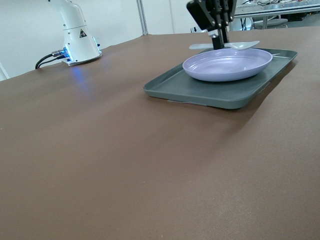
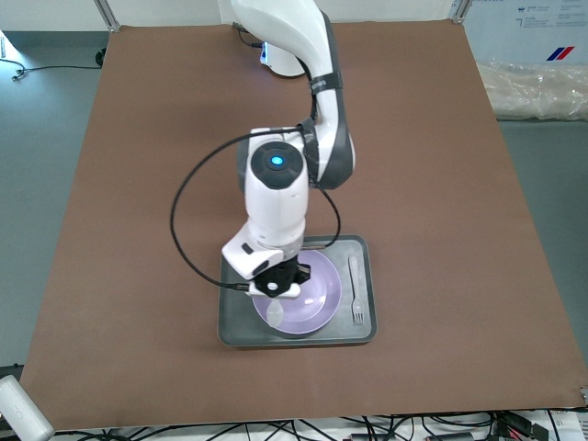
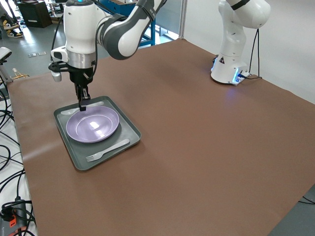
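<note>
A grey tray (image 2: 237, 322) holds a purple plate (image 2: 314, 312) and a white fork (image 2: 357, 294); the fork also shows in the right view (image 3: 108, 150). A white spoon (image 1: 241, 45) hangs from my gripper above the plate, its bowl visible (image 2: 274, 314) in the left view. My gripper (image 1: 218, 45) points down at the spoon, over the plate's far edge. The fingertips are small or hidden, but the fingers hold the spoon.
The brown table (image 3: 197, 157) is mostly clear around the tray. My arm's base (image 1: 80, 47) stands at the back. Cables (image 2: 276, 432) lie along the floor or ledge beyond the table's front edge.
</note>
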